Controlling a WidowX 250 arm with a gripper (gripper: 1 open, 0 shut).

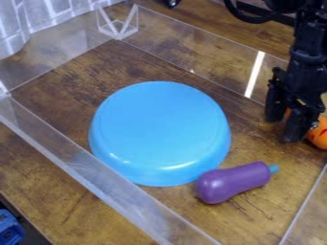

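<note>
My black gripper [292, 119] reaches down at the right edge, low over the board, at an orange object [319, 136] that it partly hides. Whether the fingers are closed on it I cannot tell. A blue upturned bowl or plate [160, 129] lies in the middle, and a purple eggplant [232, 183] lies below and right of it.
Clear plastic walls [52, 144] border the wooden surface. The upper-left part of the board [102, 72] is bare. A blue object lies at the lower-left corner, outside the wall.
</note>
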